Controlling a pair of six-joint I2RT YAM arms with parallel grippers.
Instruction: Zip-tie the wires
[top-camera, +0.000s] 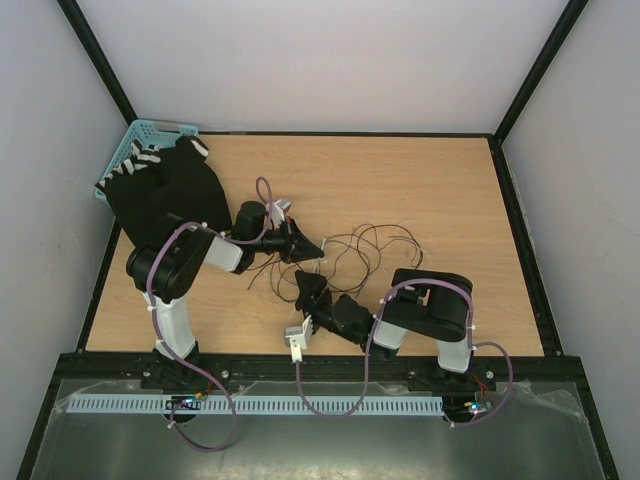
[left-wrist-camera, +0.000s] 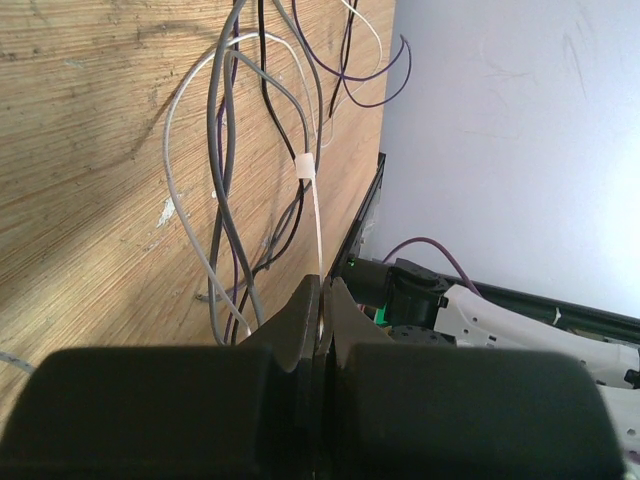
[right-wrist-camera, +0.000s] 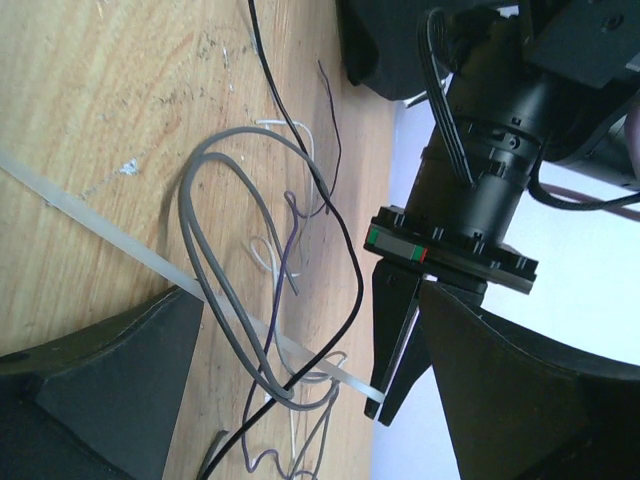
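A loose tangle of wires (top-camera: 368, 248) lies on the wooden table. My left gripper (top-camera: 318, 254) is shut at the tangle, with a white zip tie (left-wrist-camera: 318, 220) running into its fingertips and the tie's square head (left-wrist-camera: 305, 165) among the wires. In the right wrist view the strap (right-wrist-camera: 100, 225) crosses under a grey loop of wire (right-wrist-camera: 225, 280) toward the left gripper's fingertips. My right gripper (top-camera: 305, 278) is low over the wires, open, its fingers either side of the strap and loop.
A blue basket (top-camera: 162, 129) with black cloth (top-camera: 165, 190) stands at the back left. The back and right of the table (top-camera: 450, 175) are otherwise bare.
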